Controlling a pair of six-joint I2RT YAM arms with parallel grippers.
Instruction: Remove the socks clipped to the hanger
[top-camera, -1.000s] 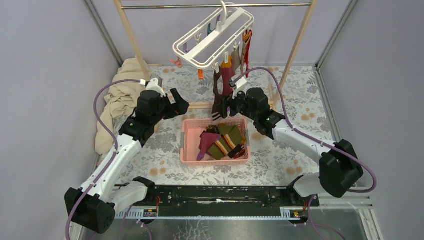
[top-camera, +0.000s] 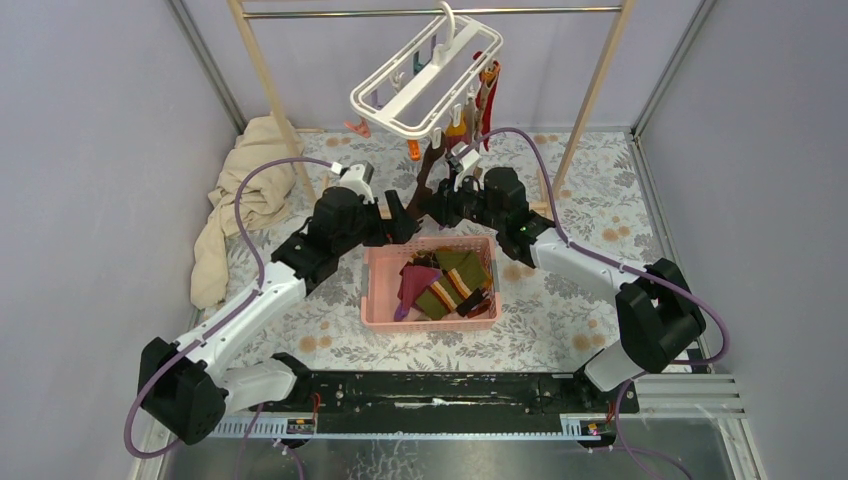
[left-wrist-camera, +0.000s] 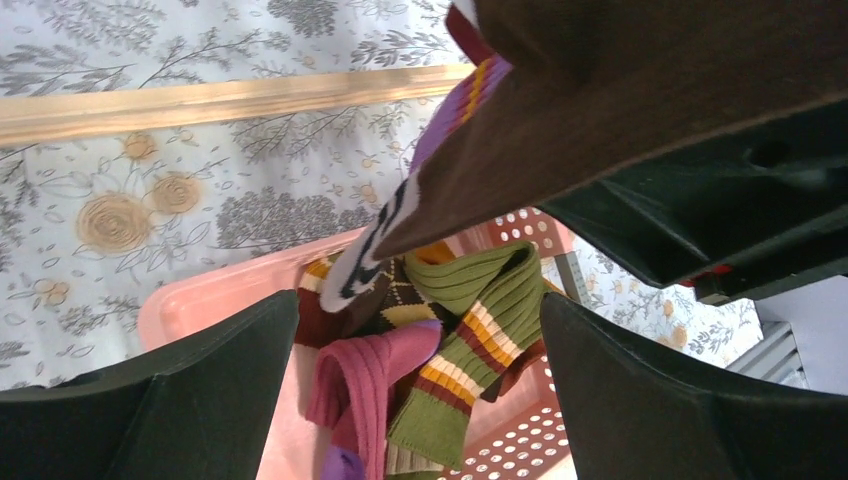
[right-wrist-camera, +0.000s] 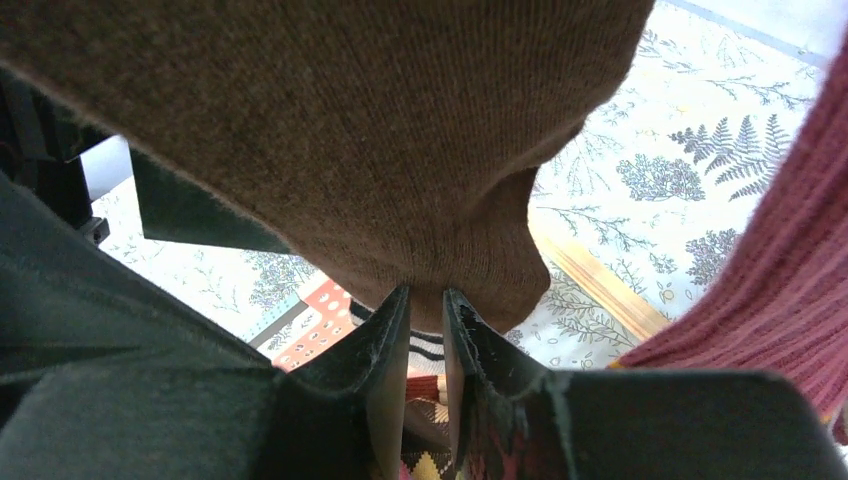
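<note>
A brown sock hangs from the white hanger, its lower part drawn toward my right gripper. In the right wrist view the fingers are closed nearly together in front of the brown sock near its striped end. My left gripper stands open just left of the sock. Its fingers are wide apart in the left wrist view, the sock's striped end reaching above the gap. A maroon sock and a red sock hang behind on the hanger.
Below both grippers is the pink basket, holding several loose socks. Empty clips, one orange and one red, hang at the hanger's left. Beige cloth lies at the back left. Wooden posts flank the rack.
My left gripper has moved right, close to the sock and the right gripper. The right gripper shifted left and its fingers closed on the sock. The hanger has swung and turned slightly.
</note>
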